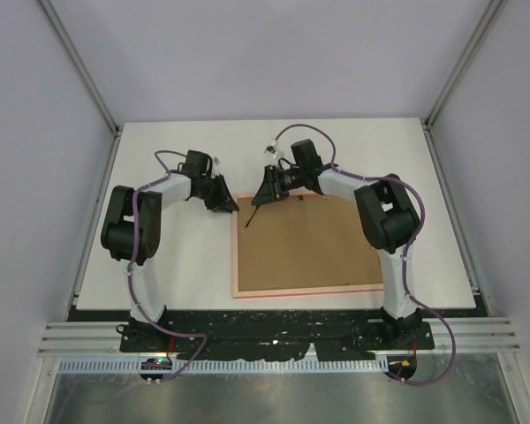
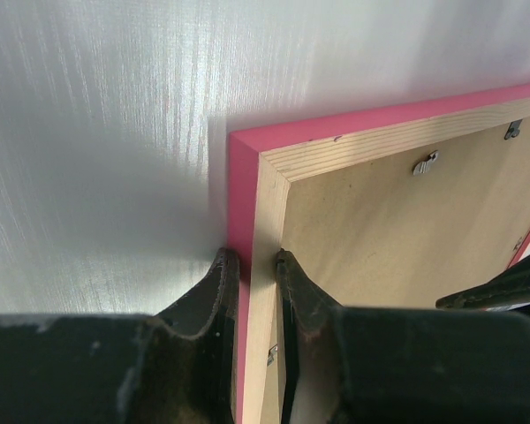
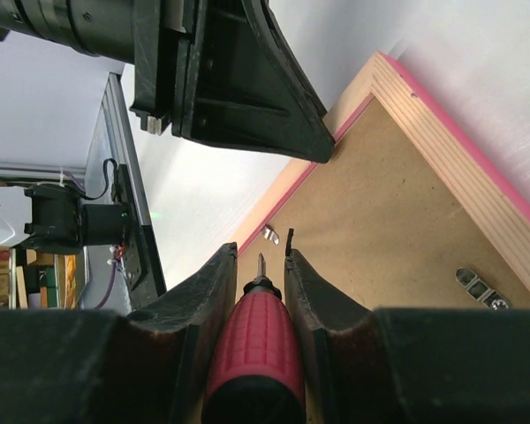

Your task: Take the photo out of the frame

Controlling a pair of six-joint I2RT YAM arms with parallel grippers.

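The picture frame (image 1: pixel 309 291) lies face down, its brown backing board (image 1: pixel 309 252) up; red edges and pale wood show. Metal clips sit along the inner border, with another clip (image 3: pixel 269 234) near the left side in the right wrist view. My left gripper is shut on the frame's left side near its far corner. A screwdriver with a red handle (image 3: pixel 256 340) is held in my right gripper, its thin shaft (image 1: pixel 252 216) pointing down over the board near that left side. Whether its tip touches anything cannot be told. The photo is hidden.
The white table (image 1: pixel 177 265) is bare to the left of the frame and behind it. The two grippers are close together at the frame's far left corner. In the right wrist view, the left gripper's finger (image 3: pixel 265 106) reaches over that corner.
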